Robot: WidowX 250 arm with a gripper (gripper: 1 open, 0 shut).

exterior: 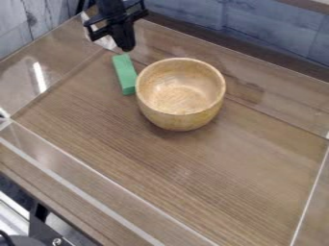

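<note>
My gripper (pixel 115 27) is at the top of the view, small and dark, above a green block (pixel 125 74) that lies on the wooden table to the left of a large pale wooden bowl (pixel 182 93). A white object (pixel 106 38) is partly visible just behind the gripper. Whether anything sits between the fingers is too small to tell.
The table (pixel 164 183) is bare across the front and right. Its edges show at the lower left and along the back, near the top of the view.
</note>
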